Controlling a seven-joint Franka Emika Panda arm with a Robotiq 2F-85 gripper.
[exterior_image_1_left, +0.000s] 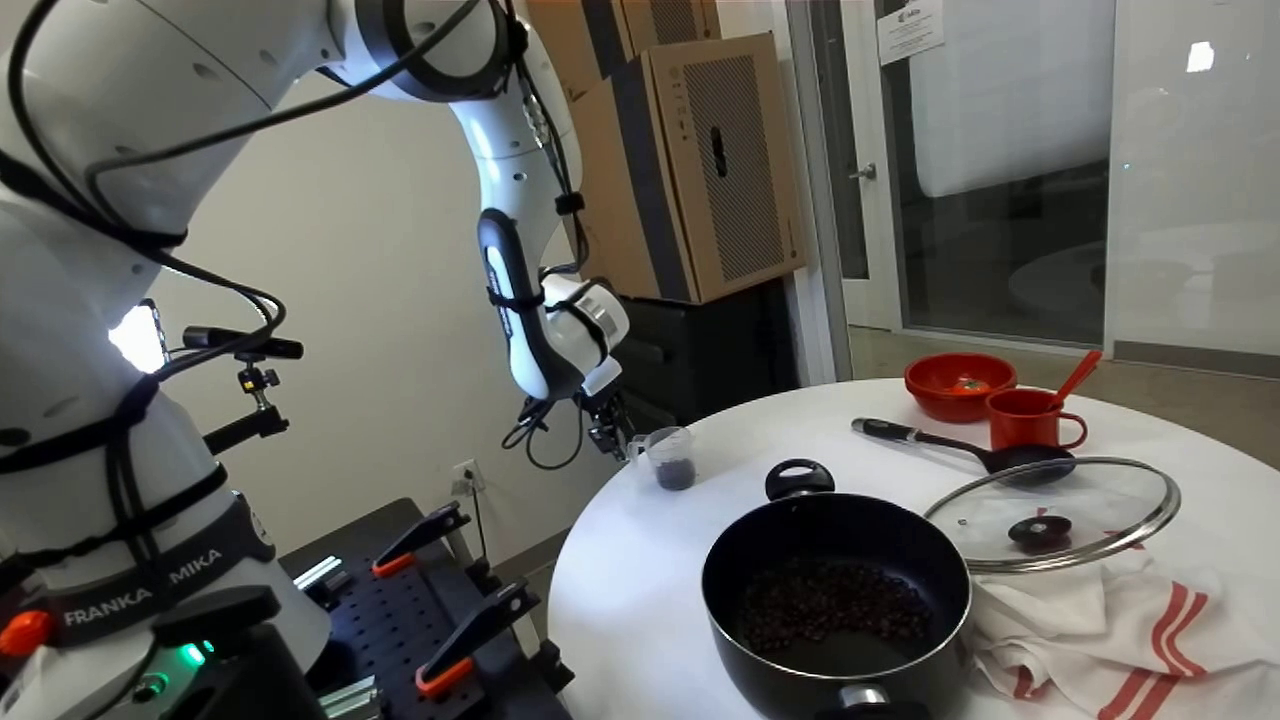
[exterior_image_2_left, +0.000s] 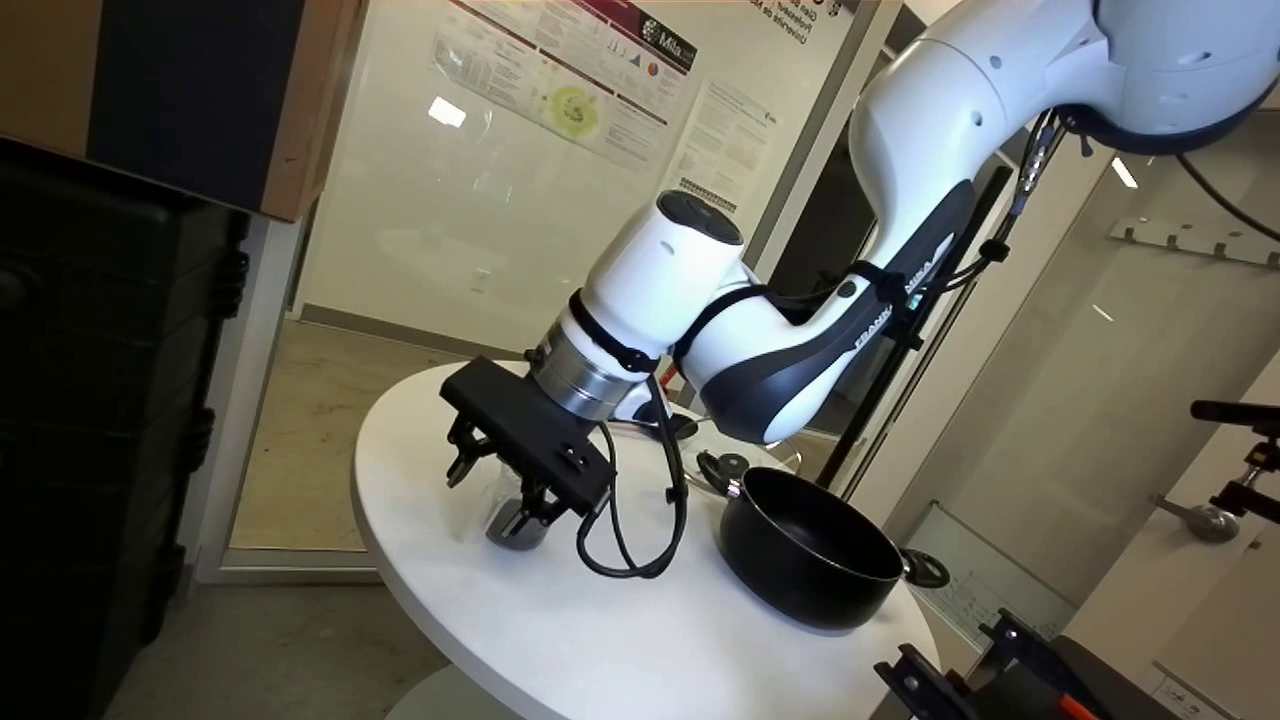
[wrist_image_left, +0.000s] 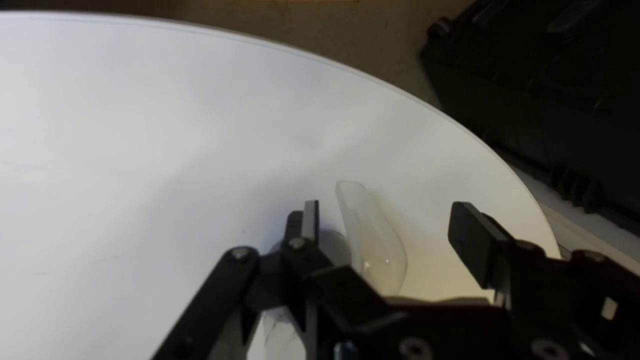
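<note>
A clear cup (exterior_image_1_left: 672, 458) with dark contents in its bottom stands upright near the table's far left edge. In exterior view 2 the same cup (exterior_image_2_left: 518, 524) sits below my gripper (exterior_image_2_left: 499, 486), partly covered by a finger. My gripper is open in the wrist view. The cup's pale, translucent handle (wrist_image_left: 375, 240) lies between the fingers, closer to the left one, with a gap on the right side. Most of the cup body is hidden behind that left finger. From exterior view 1, the gripper (exterior_image_1_left: 626, 444) is at the cup's handle side.
A black pot (exterior_image_1_left: 836, 588) holding dark beans stands at the table's front. Beyond it are a glass lid (exterior_image_1_left: 978, 528), a black ladle (exterior_image_1_left: 948, 443), a red mug (exterior_image_1_left: 1020, 420), a red bowl (exterior_image_1_left: 948, 406) and a striped towel (exterior_image_1_left: 1116, 642). White table (exterior_image_1_left: 624, 588) left of the pot is clear.
</note>
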